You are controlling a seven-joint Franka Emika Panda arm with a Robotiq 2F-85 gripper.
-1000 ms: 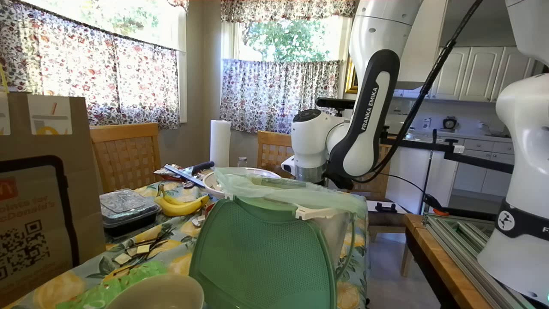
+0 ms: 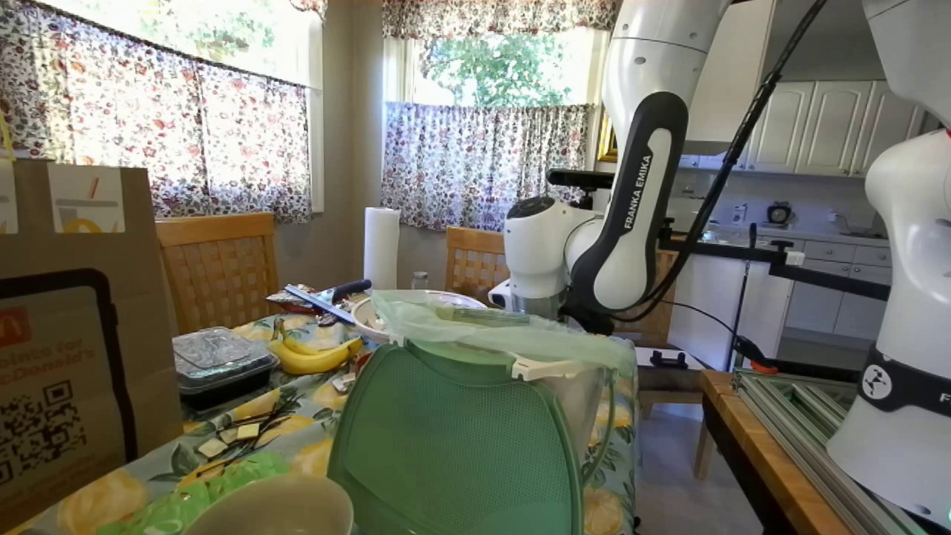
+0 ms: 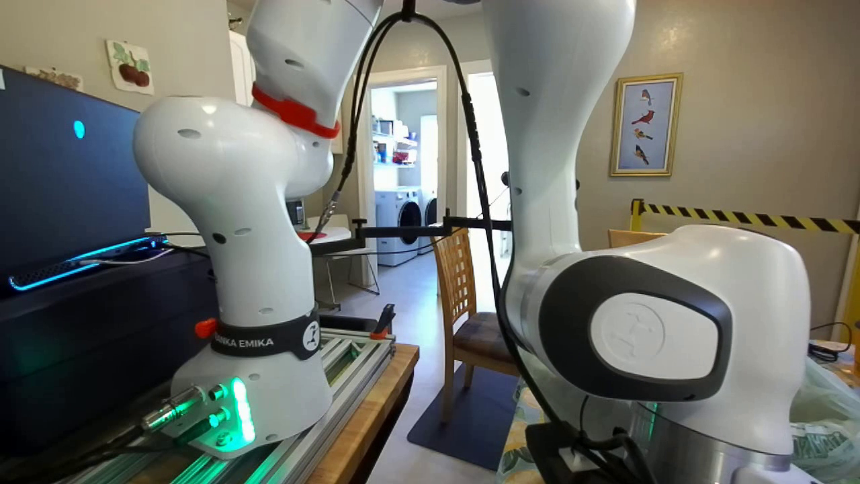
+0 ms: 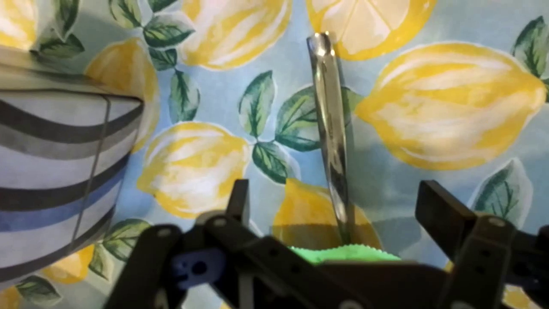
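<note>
In the wrist view my gripper is open, its black fingers far apart with nothing held. A shiny metal strip, perhaps a utensil handle, lies lengthwise on the lemon-print tablecloth. Its lower end runs down into the space between the fingers. Beside that end shows the scalloped edge of something bright green; the gripper body hides the rest. Exterior view 1 has the arm's wrist over the far side of the table, but the fingers are hidden behind a green mesh bin.
A striped object stands left of the gripper. Elsewhere on the table are bananas, a black lidded container, a pale bowl, a paper roll and a large paper bag. Bare cloth lies right of the metal strip.
The arm's wrist has come down slightly, and the forearm has shifted a little to the left in exterior view 1. The table objects look unmoved.
</note>
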